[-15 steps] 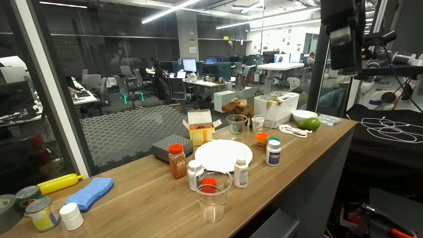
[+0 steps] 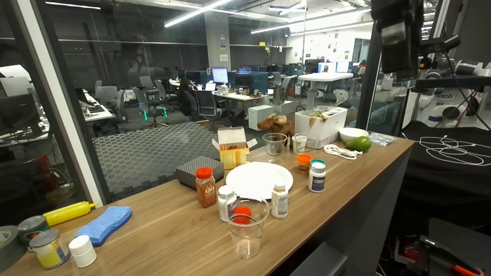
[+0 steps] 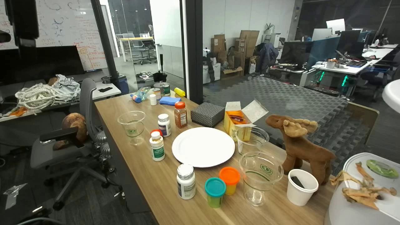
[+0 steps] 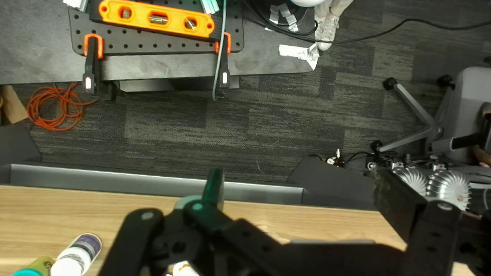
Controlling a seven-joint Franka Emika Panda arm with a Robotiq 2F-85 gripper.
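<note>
High above the table edge, my gripper stands open, its two fingers wide apart with nothing between them. The table carries a white plate [image 2: 258, 179], with several white pill bottles [image 3: 157, 146] around it. An orange-lidded tub [image 3: 229, 180] and a teal-lidded tub [image 3: 215, 192] stand near one another. Clear cups [image 3: 261, 178] are at both ends of the plate area. A red-capped spice jar [image 2: 205, 188] stands beside a dark mesh box [image 2: 200, 171]. Behind the plate is an open yellow box [image 2: 233, 156]. All these are well clear of the gripper.
A brown plush moose [image 3: 303, 146] and a white bin [image 2: 320, 126] occupy one end. A blue sponge [image 2: 105, 224] and cans [image 2: 49, 248] sit at the other. Bare wood shows between sponge and jar. In the wrist view, a dark bench [image 4: 161, 66] lies across the floor gap.
The dark arm part at the top right of exterior view 1 sits very slightly higher now. Objects on the table have not moved.
</note>
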